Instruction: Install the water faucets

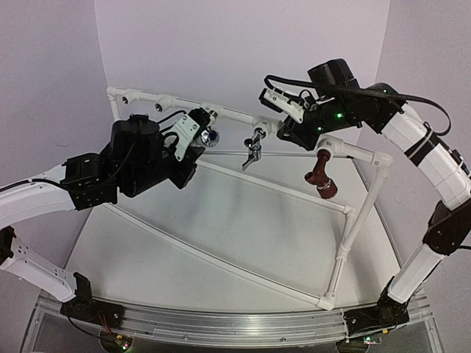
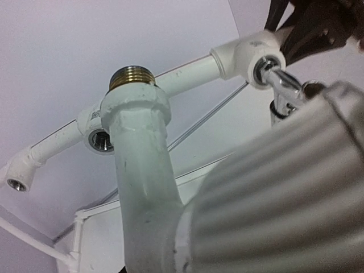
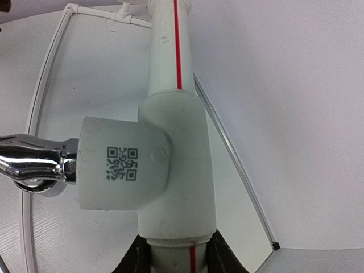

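Brass threads top the white-necked, ribbed faucet [image 2: 139, 142], which fills the front of the left wrist view. My left gripper [image 1: 190, 165] appears shut on it, though its fingers are largely hidden there. The bare threaded end [image 2: 132, 75] points up, apart from any socket. At the pipe's right part, my right gripper grips the white pipe [image 3: 176, 193] with a finger on each side. A chrome faucet [image 1: 254, 147] hangs from one fitting. Another fitting bears a dark red faucet [image 1: 321, 176].
Empty sockets are at the pipe's left, including a metal-lined socket [image 2: 101, 141] and an end socket [image 2: 17, 185]. The slanted white frame [image 1: 243, 265] spans the space below. A metal rail [image 1: 221, 323] runs along the front.
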